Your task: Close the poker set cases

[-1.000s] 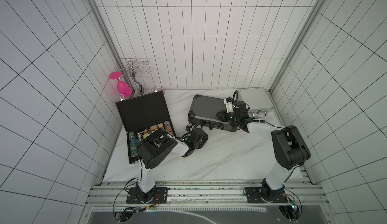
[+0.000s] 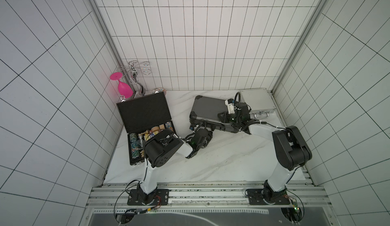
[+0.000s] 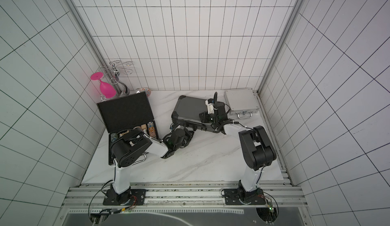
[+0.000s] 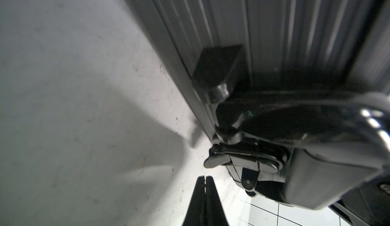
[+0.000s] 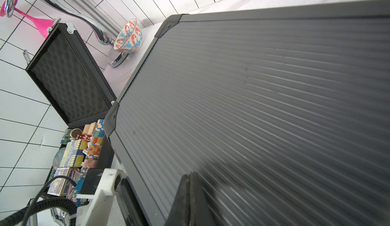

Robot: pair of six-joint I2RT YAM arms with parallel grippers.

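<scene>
A dark grey poker case (image 2: 211, 108) lies with its lid down in the middle of the table. Its ribbed front side, black handle (image 4: 308, 120) and a latch (image 4: 247, 157) show in the left wrist view. My left gripper is shut just in front of that side, below the latch, with nothing seen between its fingers. Over the lid (image 5: 243, 96) my right gripper is shut and empty, its tips at or very near the ribbed surface. On the left, a black case (image 2: 144, 112) stands open, its lid raised and chips inside, partly hidden by my left arm.
A closed silver case (image 3: 241, 100) sits at the back right. Behind the open case stand a pink glass (image 2: 124, 89), a metal rack (image 2: 134, 73) and a patterned bowl (image 5: 128, 37). The table's front middle is clear.
My left gripper has shifted slightly right and toward the grey case's front, and its arm has turned a little. The right arm and the cases look almost unmoved.
</scene>
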